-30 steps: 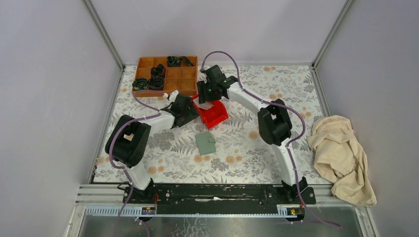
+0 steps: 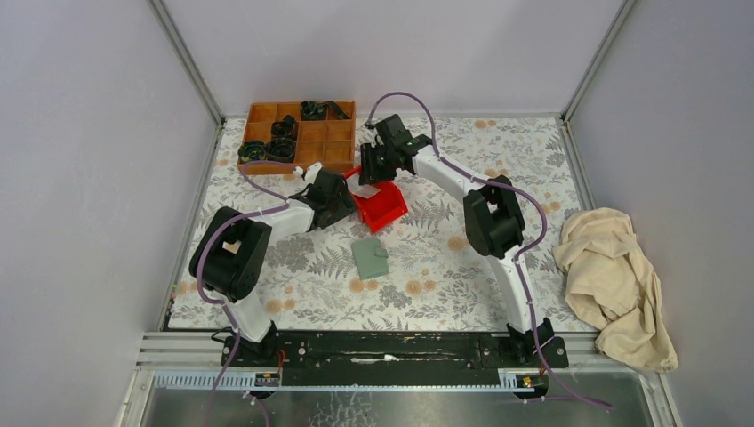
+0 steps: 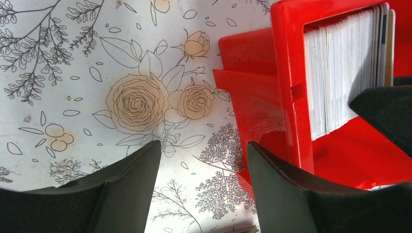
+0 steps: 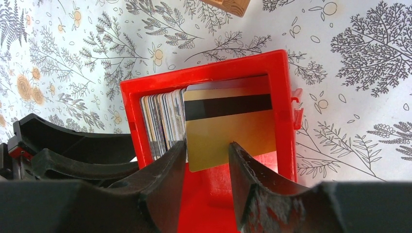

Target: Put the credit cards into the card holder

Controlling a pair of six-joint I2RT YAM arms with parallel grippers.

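Observation:
The red box point(image 2: 382, 207) holds an upright stack of white-edged cards point(image 4: 164, 119). Leaning in its wider space is a gold card with a black stripe point(image 4: 228, 138). My right gripper is part open over the box, its fingertips at the gold card's lower part; no grip on it shows. Beside the box's outer wall, my left gripper stands part open, with mostly tablecloth seen between its fingers. The grey-green card holder point(image 2: 371, 258) lies flat on the table, in front of the box.
A wooden compartment tray point(image 2: 324, 142) with dark rolled items stands at the back left. A beige cloth point(image 2: 613, 285) lies off the right edge. The patterned table point(image 2: 445, 285) is clear to the right of the holder.
The red box has shifted very slightly left. My right gripper has moved a little at the box's back edge. My left arm and the card holder look the same.

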